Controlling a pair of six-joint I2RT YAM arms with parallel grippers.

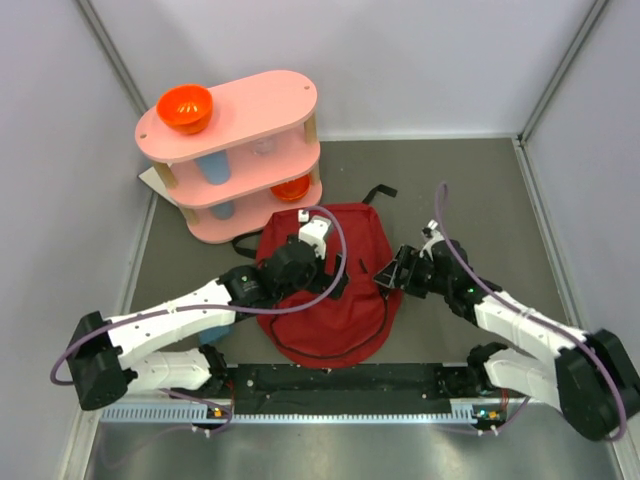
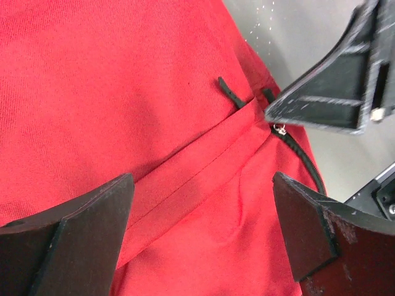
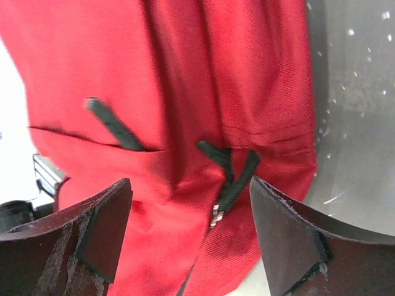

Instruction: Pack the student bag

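Observation:
A red bag (image 1: pixel 325 235) lies flat in the middle of the table, its pocket and black zipper (image 1: pixel 340 354) facing up. Over the bag's middle is my left gripper (image 1: pixel 338 276), open; only red cloth (image 2: pixel 191 179) shows between its fingers in the left wrist view. At the bag's right edge my right gripper (image 1: pixel 386 285) is also open, just above the zipper's end. Between its fingers in the right wrist view lie the black zipper pull (image 3: pixel 231 191) and red fabric. A black tab (image 3: pixel 117 126) sticks up farther left on the bag.
A pink three-tier shelf (image 1: pixel 255 104) stands at the back left, with an orange bowl (image 1: pixel 185 108) on top and blue cups (image 1: pixel 214 167) below. A black strap (image 1: pixel 380 192) extends from the bag's top. The table's right side is clear.

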